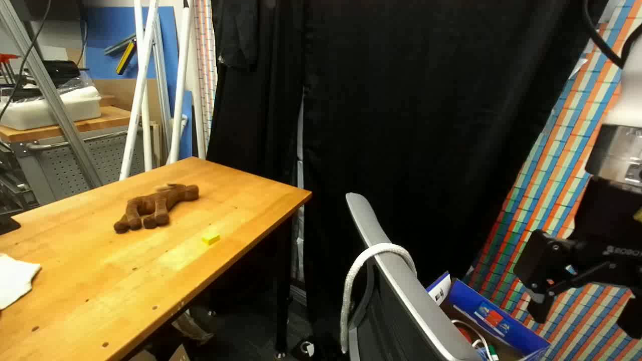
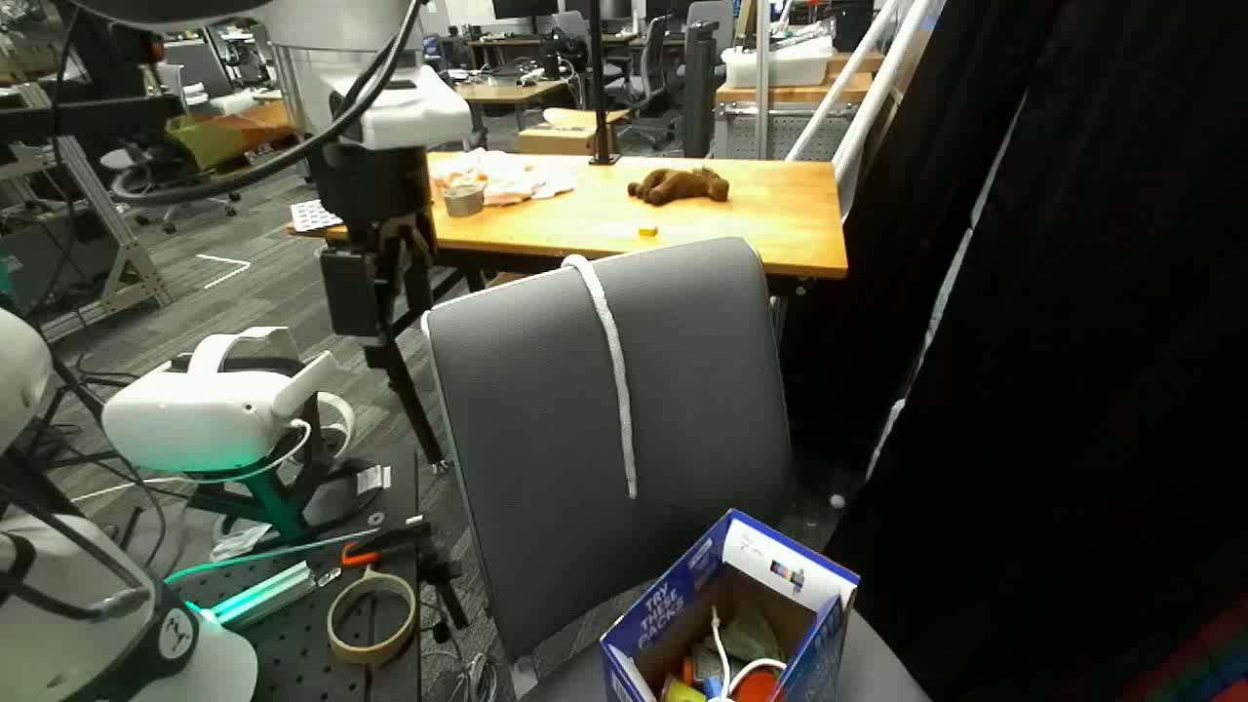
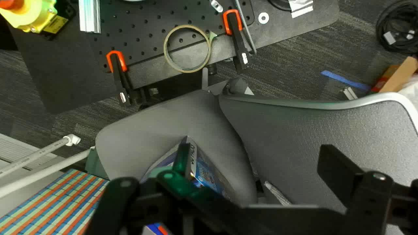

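Observation:
My gripper is open, its two black fingers wide apart with nothing between them. In the wrist view it points down over a grey chair (image 3: 203,117), high above its seat and backrest. A white rope (image 2: 616,374) hangs over the top of that backrest; only a short piece of the rope (image 3: 276,192) shows past the gripper in the wrist view. On the chair's seat stands an open blue box (image 2: 657,603) holding several small items and a white cord. The left finger hides part of the box in the wrist view.
A wooden table (image 1: 241,198) stands beyond the chair, bearing a brown plush toy (image 1: 159,206), a small yellow block (image 1: 210,238) and a pinkish cloth (image 2: 503,175). Near the robot base, a black pegboard bench holds a tape roll (image 2: 371,616) and a white headset (image 2: 211,409).

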